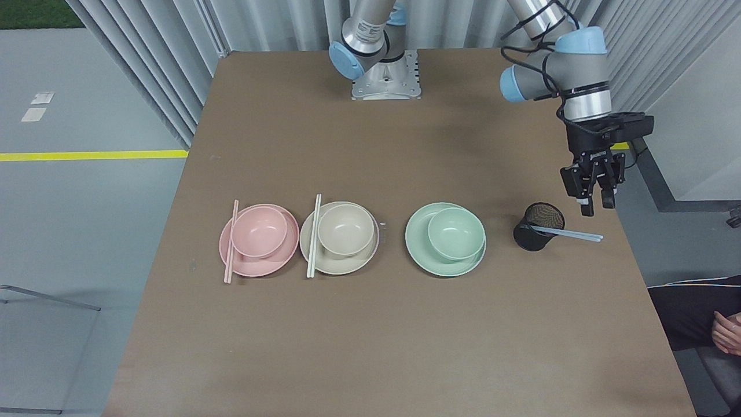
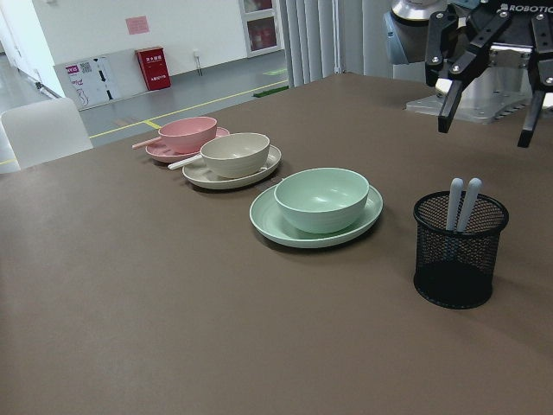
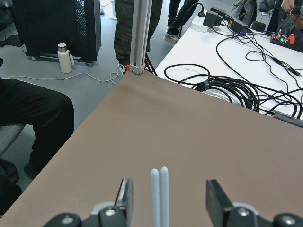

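Observation:
Two pale chopsticks (image 2: 467,207) lean in the black mesh cup (image 2: 454,277), their ends reaching out to the right in the front view. My gripper (image 1: 597,201) stands open above them; in the wrist view the chopsticks (image 3: 164,196) rise between the spread fingers, untouched. Left of the cup is a green bowl (image 1: 455,233) on a green plate (image 1: 424,253). Cream bowl (image 1: 345,228) and pink bowl (image 1: 258,231) sit on matching plates, each with chopsticks along the left side.
The table (image 1: 389,333) is clear in front and behind the dishes. The cup is near the right edge, beside a seated person (image 1: 694,313). The wrist view shows a white table (image 3: 189,52) with cables beyond the edge.

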